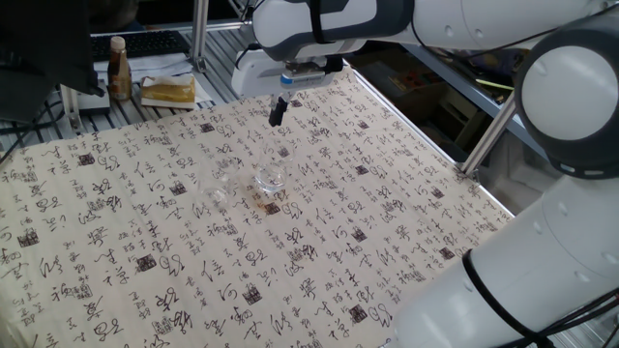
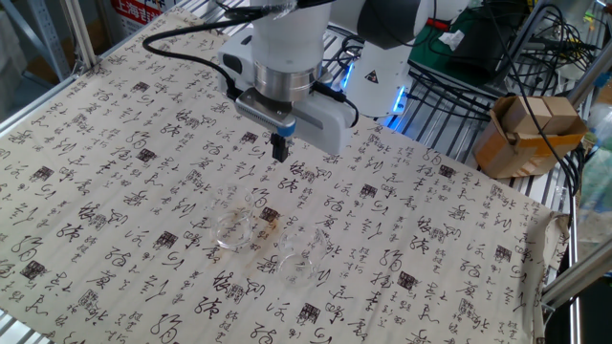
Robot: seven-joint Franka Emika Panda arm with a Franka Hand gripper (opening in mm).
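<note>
Two clear glass vessels stand near the middle of the cloth-covered table. In exterior view 1, one glass (image 1: 270, 181) is at the right and a fainter glass (image 1: 218, 195) at the left. From the other side, in exterior view 2, a left glass (image 2: 232, 231) and a right glass (image 2: 297, 267) show mostly as rims. My gripper (image 1: 279, 114) hangs above the cloth, apart from both vessels. Its black fingers (image 2: 279, 148) are together, pointing down, with nothing visible between them.
Calligraphy-printed cloth (image 1: 116, 261) covers the table, largely clear around the glasses. A brownish stain (image 2: 272, 227) marks it nearby. Beyond its edge are a sauce bottle (image 1: 119, 70) and yellow package (image 1: 168, 92). A cardboard box (image 2: 529, 139) stands off the cloth.
</note>
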